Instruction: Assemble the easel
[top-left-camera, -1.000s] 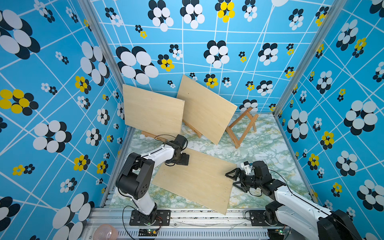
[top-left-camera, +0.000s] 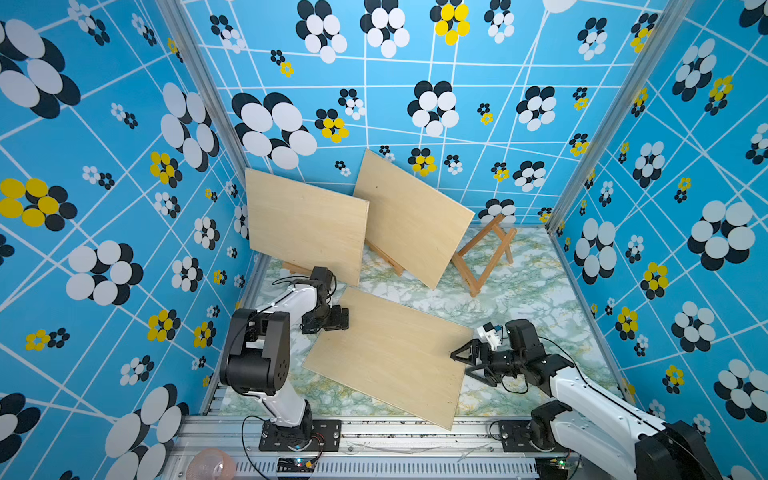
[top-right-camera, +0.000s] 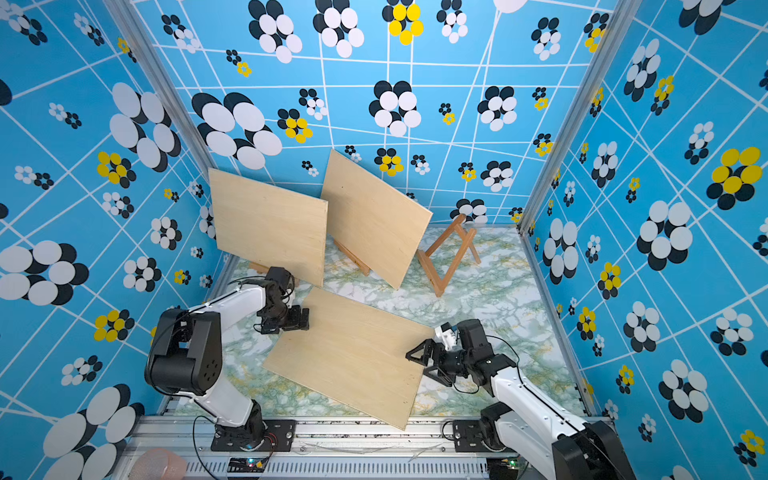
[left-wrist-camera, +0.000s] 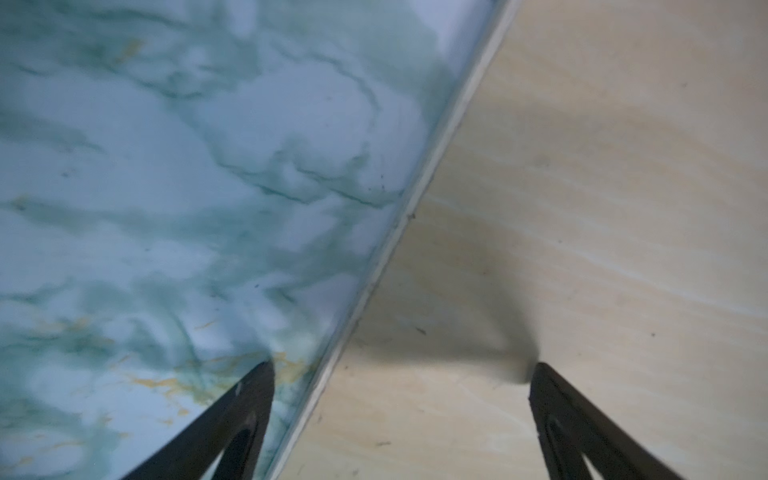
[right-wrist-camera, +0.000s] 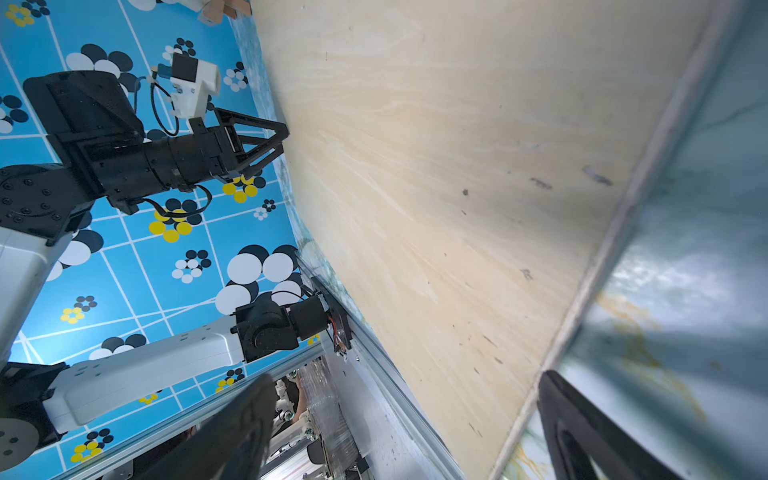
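Note:
A plywood board (top-left-camera: 396, 360) lies flat on the floor between the arms. My left gripper is open at the board's left edge, one finger over marble, one over wood. My right gripper stands open at the opposite edge, nothing held. Behind, two upright boards (top-left-camera: 304, 220) lean on wooden supports, mostly hidden. A bare wooden easel frame (top-left-camera: 476, 272) stands at the back right.
The marble floor (top-left-camera: 560, 288) is clear at the right, with a strip free between the lying board and the standing ones. Patterned walls enclose the sides and back; a metal rail runs along the front.
My left gripper has moved leftward from over the lying board to its left edge. The right gripper has shifted very slightly; the boards look unchanged.

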